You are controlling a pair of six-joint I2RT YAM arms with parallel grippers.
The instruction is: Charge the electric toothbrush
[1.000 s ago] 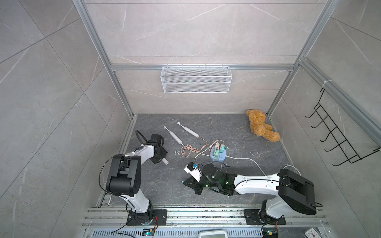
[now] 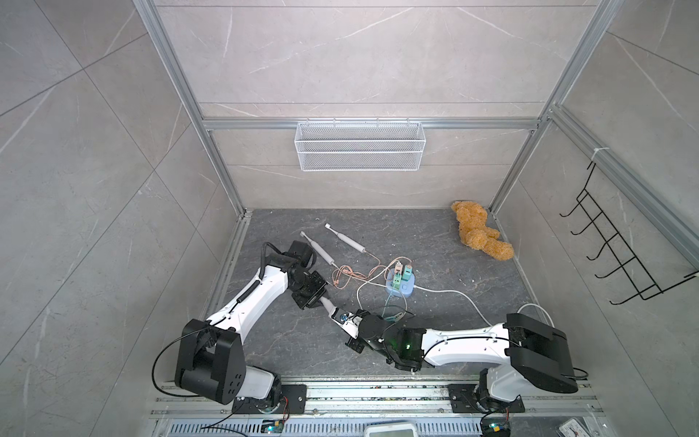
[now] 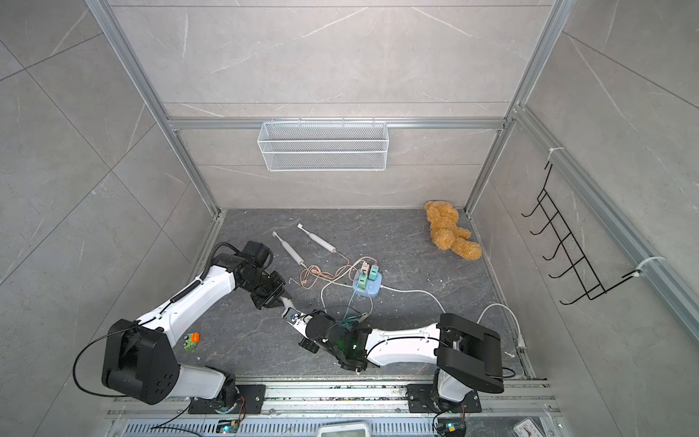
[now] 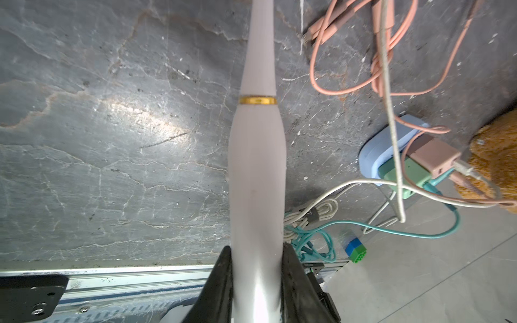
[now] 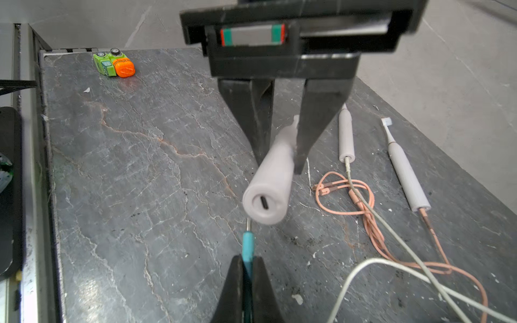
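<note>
My left gripper is shut on a pale electric toothbrush [image 4: 257, 161] with a gold band, raised above the counter. In the right wrist view its bottom end with the charging port [image 5: 264, 202] faces my right gripper. My right gripper is shut on a teal cable plug [image 5: 247, 245], its metal tip just below that port; whether they touch I cannot tell. Two more toothbrushes [image 5: 404, 169] lie at the back with cables attached. A blue power strip [image 2: 400, 286] holds several chargers.
A teddy bear [image 2: 477, 229] lies at the back right. A toy car [image 3: 191, 341] is at the front left. A mesh basket [image 2: 359, 145] hangs on the back wall, a black hook rack [image 2: 611, 240] on the right. Loose cables cross the middle.
My left gripper has moved rightward with the toothbrush, and my right gripper has shifted left, so the two now meet near the middle-left of the counter.
</note>
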